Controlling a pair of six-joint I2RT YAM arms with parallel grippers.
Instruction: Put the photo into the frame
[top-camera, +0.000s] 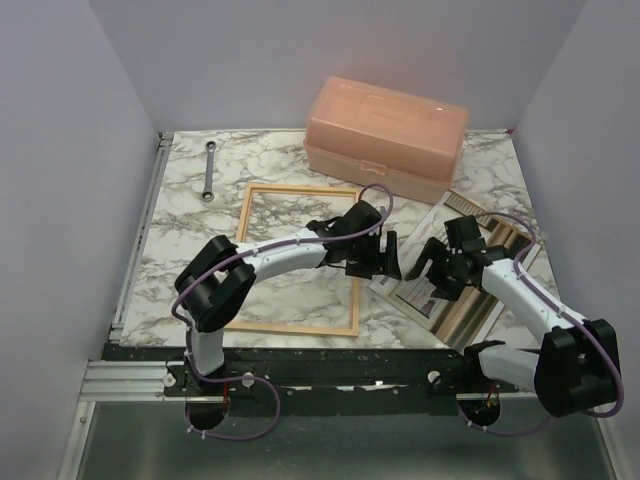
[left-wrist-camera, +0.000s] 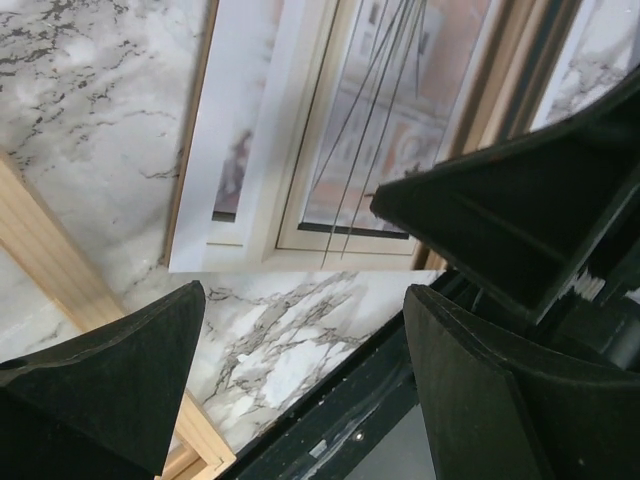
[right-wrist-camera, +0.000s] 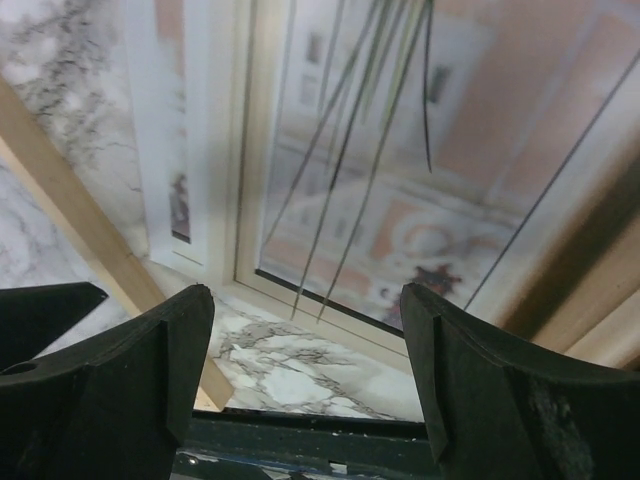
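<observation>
The empty wooden frame (top-camera: 290, 328) lies flat on the left and middle of the table, marble showing through it. To its right are slanted, overlapping pale-bordered panels with printed pictures; one photo-like print (right-wrist-camera: 440, 240) fills much of the right wrist view. Whether it is loose or behind glazing, I cannot tell. My left gripper is open over the near left corner of the panels, nothing between its fingers. Just to its right, my right gripper hangs open above the print's lower edge, empty too. A rail of the wooden frame (left-wrist-camera: 60, 250) shows left of the panels.
A closed orange box (top-camera: 385, 130) stands behind the panels. At the back left lies a metal wrench (top-camera: 209, 170). The two grippers are close together. Thin dark lines (right-wrist-camera: 350, 180) cross the print. Bare marble (top-camera: 170, 250) lies left of the wooden frame.
</observation>
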